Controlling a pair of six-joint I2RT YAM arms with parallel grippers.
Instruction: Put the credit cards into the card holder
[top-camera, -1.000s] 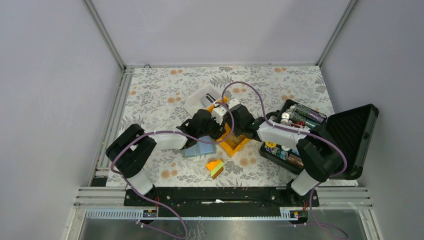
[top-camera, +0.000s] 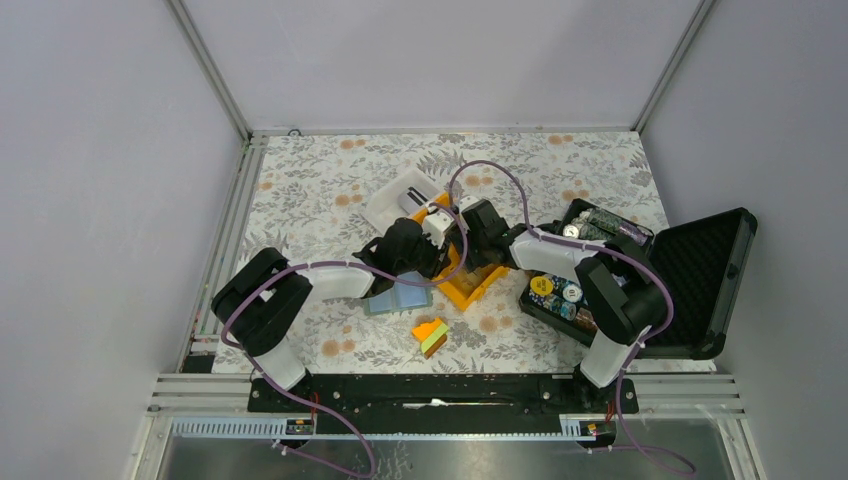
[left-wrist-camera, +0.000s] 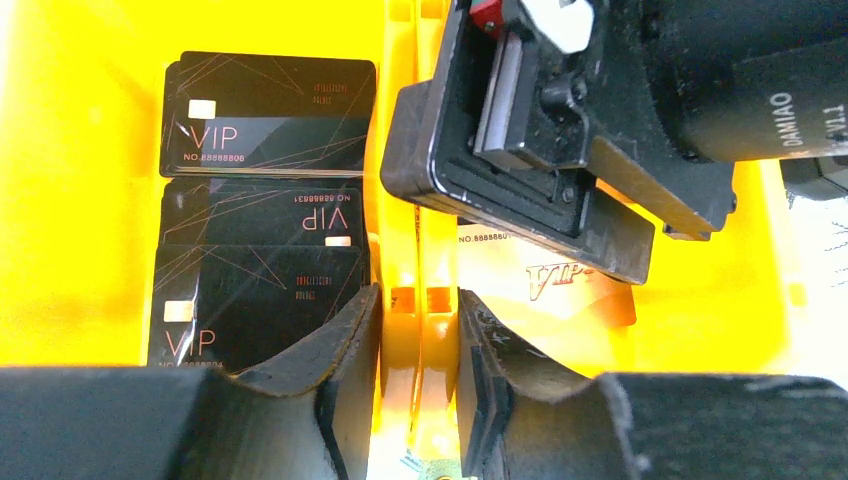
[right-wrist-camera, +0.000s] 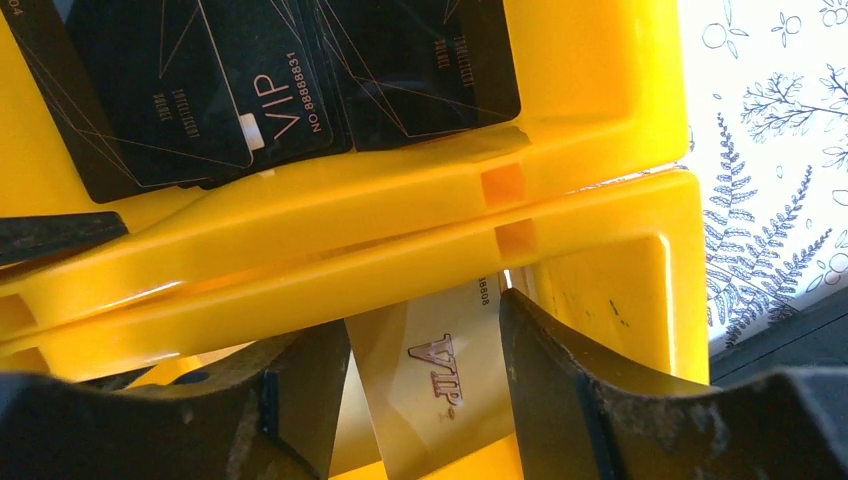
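The yellow card holder (left-wrist-camera: 90, 250) has two compartments. Black VIP cards (left-wrist-camera: 265, 115) lie in stacks in one; gold VIP cards (right-wrist-camera: 435, 370) lie in the other. My left gripper is shut on the holder's middle wall. My right gripper is inside the gold cards' compartment, its fingers part open on either side of a gold card; whether they touch it I cannot tell. In the left wrist view the right gripper covers part of the gold cards.
An open black case (top-camera: 700, 285) with cans stands at the right. A white tray (top-camera: 390, 200) lies behind the holder, a blue board (top-camera: 395, 298) at its left, and orange and green blocks (top-camera: 432, 340) in front.
My right gripper and arm have shifted a little toward the left and back, uncovering more of the case's lower part. The left arm has not visibly moved.
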